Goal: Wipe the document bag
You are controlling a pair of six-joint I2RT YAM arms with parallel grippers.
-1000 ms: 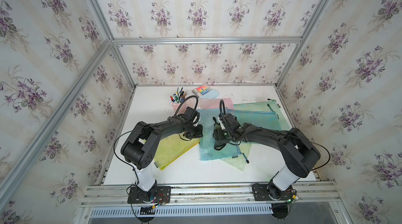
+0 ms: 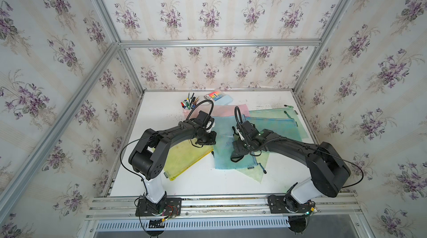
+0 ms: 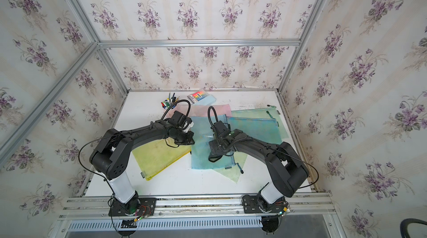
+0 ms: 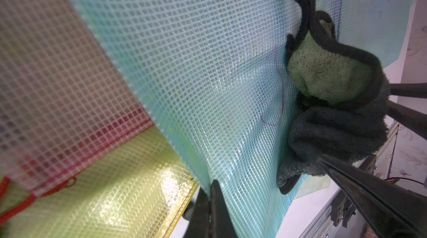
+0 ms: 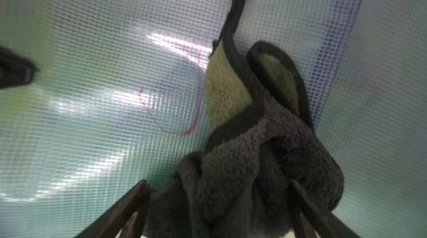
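Observation:
The translucent blue document bag [image 2: 222, 162] lies across the middle of the table. My left gripper is shut on its left edge, which is pulled up into a fold in the left wrist view. A thick grey and olive cloth [image 4: 342, 135] with black binding sits bunched on the bag. My right gripper is over the cloth, fingers apart with cloth bulging between them; whether they press on it I cannot tell. To the left of the cloth, a thin purple line [image 5: 198, 104] curves on the bag.
A yellow bag [image 2: 189, 160] lies at left, a pink one [image 2: 238, 109] behind, and green ones [image 2: 300, 126] at right, partly overlapped by blue. Markers [image 2: 190, 101] and a colourful packet [image 2: 214, 95] stand at the back. The table's front strip is bare.
My right gripper and the cloth have shifted slightly right. The left gripper keeps the bag's edge, nearly still.

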